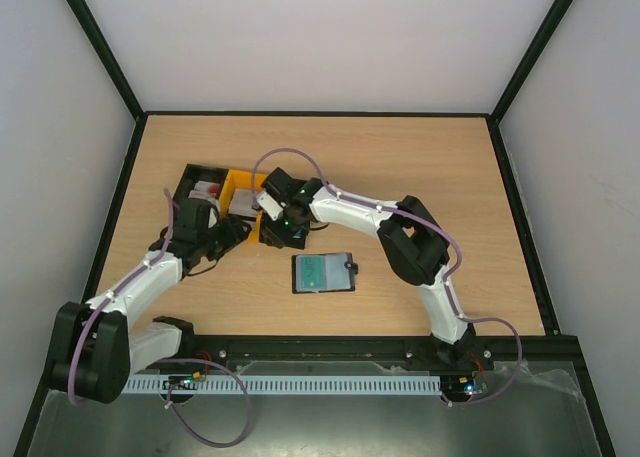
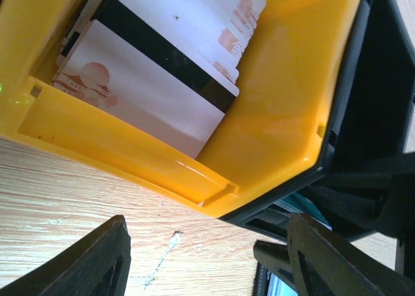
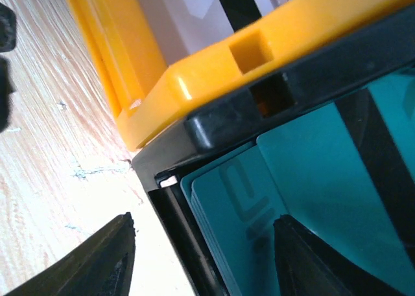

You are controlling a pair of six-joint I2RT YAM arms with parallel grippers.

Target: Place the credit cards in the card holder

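The card holder (image 1: 324,273) lies flat on the table, a teal card (image 1: 311,272) showing in its left half. White cards with a dark stripe (image 2: 155,63) sit in the yellow tray (image 2: 285,82). Teal cards (image 3: 243,205) fill the black tray (image 3: 175,225) beside it. My left gripper is open in front of the yellow tray's near edge, mostly table showing between its fingers. Over the black tray's near corner, my right gripper stands open; its fingers straddle the wall and the nearest teal cards, and whether they touch them I cannot tell.
Another black tray (image 1: 184,187) with cards stands left of the yellow one. Both grippers are close together at the trays' front, the right one's dark parts entering the left wrist view. The table's right side (image 1: 450,177) and back are clear.
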